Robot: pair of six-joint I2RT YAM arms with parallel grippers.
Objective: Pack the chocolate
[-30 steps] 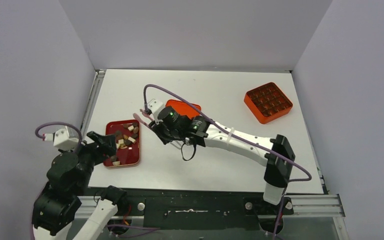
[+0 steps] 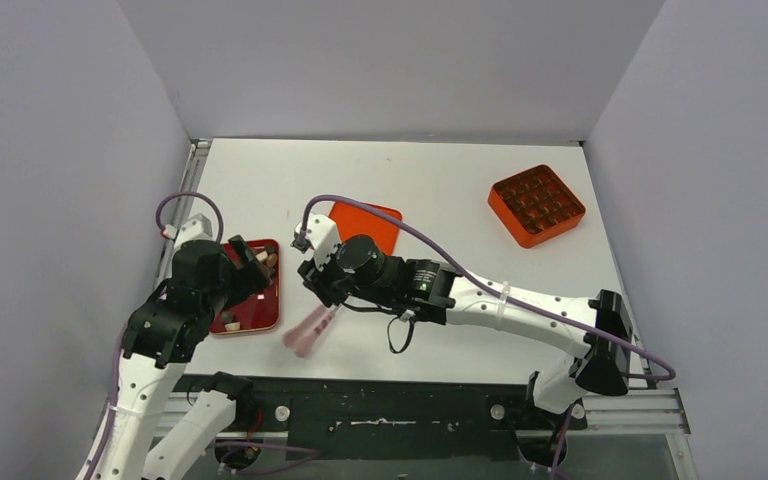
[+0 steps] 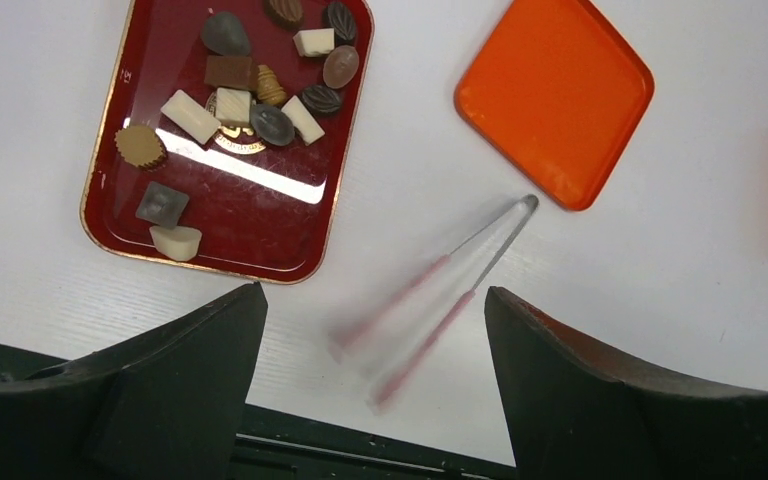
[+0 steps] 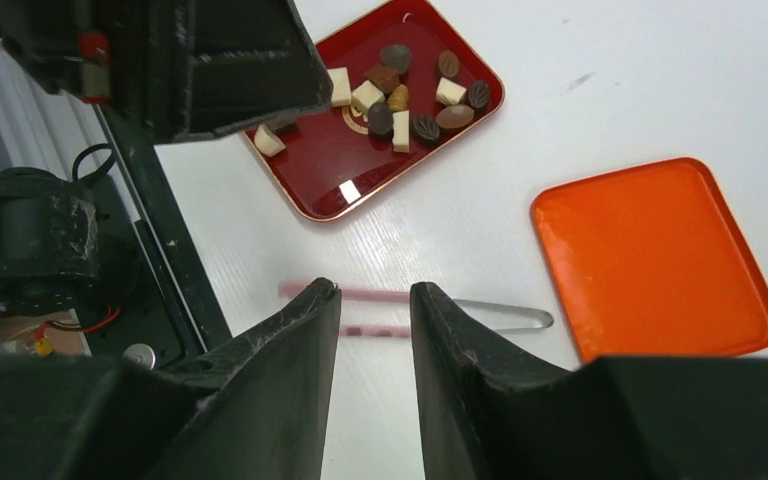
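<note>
Assorted chocolates sit on the dark red tray [image 3: 290, 200], left on the table. Pink-handled tongs [image 3: 490, 260] lie near the front edge beside the tray, their handles blurred. My left gripper hangs over the tray's front side, open, nothing between its fingers. My right gripper is above the table right of the tray, its fingertips a little apart with no object visible between them. An orange square tray [image 3: 555, 100] lies flat behind the tongs.
An orange box with a dark grid insert [image 2: 537, 207] stands at the back right. The centre and back of the table are mostly clear. Both arms are close together over the left half.
The tongs, earlier raised at my right gripper, are now lower and apart from it. My left arm has moved down and inward; the right has shifted up and toward the front.
</note>
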